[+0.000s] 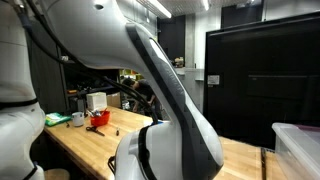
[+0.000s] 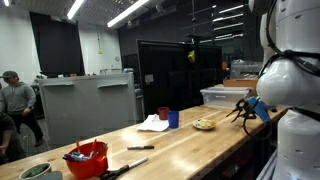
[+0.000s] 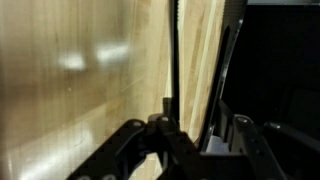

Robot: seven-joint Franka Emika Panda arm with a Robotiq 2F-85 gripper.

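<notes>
In the wrist view my gripper enters from the bottom, its dark fingers apart over the pale wooden tabletop (image 3: 80, 100). Nothing shows held between them. A long thin black strip (image 3: 176, 50) runs up from near the left finger; I cannot tell what it is. In exterior view 2 the gripper (image 2: 252, 106) is low at the table's right end, right of a plate of yellowish food (image 2: 204, 125). The white arm hides the gripper in exterior view 1.
A blue cup (image 2: 173, 119), red mug (image 2: 163, 113) and white cloth (image 2: 152, 124) stand mid-table. Nearer the left are a red bowl (image 2: 86, 164) of items and a dark tool (image 2: 125, 167). A clear bin (image 2: 225, 97) sits behind. Bare wood lies along the front.
</notes>
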